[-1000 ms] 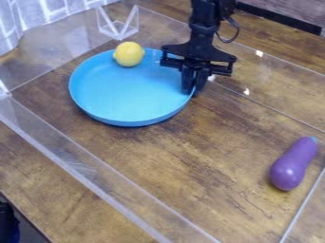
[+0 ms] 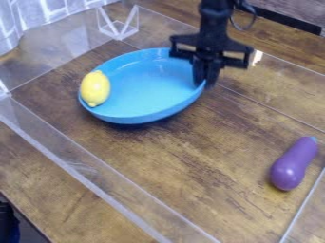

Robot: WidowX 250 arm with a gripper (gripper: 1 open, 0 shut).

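Note:
A blue oval tray [image 2: 146,95] lies tilted on the wooden table toward the back left. A yellow lemon-like object [image 2: 94,87] sits at the tray's left end. The dark gripper [image 2: 208,63] is over the tray's right rim, its tips at or very near that rim; whether it grips the rim cannot be made out. A purple eggplant-like object [image 2: 294,163] lies on the bare table at the right, apart from the tray.
The wooden table [image 2: 178,190] is clear in the front middle. Clear edging runs along the left side, and a small clear plastic piece stands at the back left.
The yellow object has moved from the back of the tray down to its left end. The gripper and the tray's right part have shifted slightly.

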